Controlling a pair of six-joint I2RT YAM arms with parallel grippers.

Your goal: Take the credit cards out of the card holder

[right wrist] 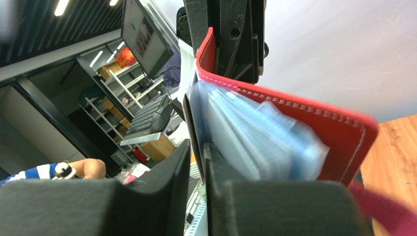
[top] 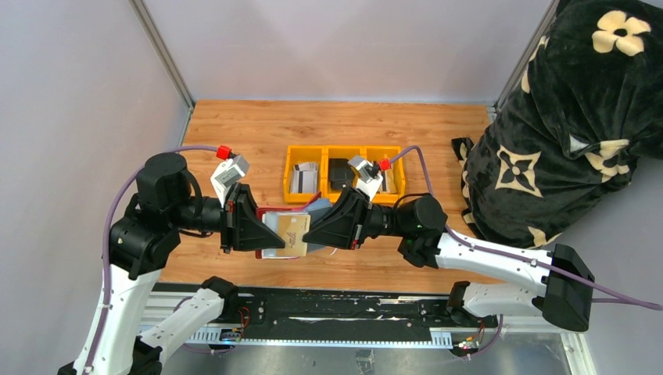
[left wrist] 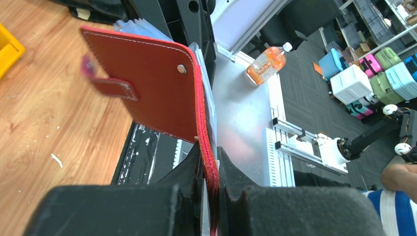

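A red leather card holder (left wrist: pixel 142 83) with clear sleeves (right wrist: pixel 246 132) is held in the air between the two arms, a gold card (top: pixel 292 234) facing up in the top view. My left gripper (top: pixel 277 239) grips the holder's red edge, seen between its fingertips in the left wrist view. My right gripper (top: pixel 309 237) has its fingertips at the card's right edge; in the right wrist view they close around the thin stack edge by the sleeves, though exactly what lies between them is unclear.
A yellow divided tray (top: pixel 320 151) with cards and a black item sits behind the grippers on the wooden table (top: pixel 234 125). A large dark plush bag (top: pixel 563 133) fills the right side.
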